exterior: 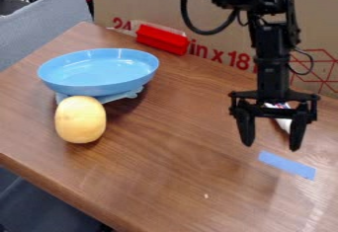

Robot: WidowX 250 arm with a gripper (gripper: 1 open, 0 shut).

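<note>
My black gripper [271, 135] stands open over the right part of the wooden table, its fingers pointing down. Behind it a white tube with dark markings [283, 123] is mostly hidden. A strip of blue tape [287, 164] lies on the wood in front of the gripper. On the left a light blue bowl [99, 69] rests on a blue support, with a yellow round object [81, 119] in front of it.
A red box [161, 38] lies at the back near a large cardboard wall [185, 9]. The middle and front of the table [158, 177] are clear. A grey surface lies beyond the left edge.
</note>
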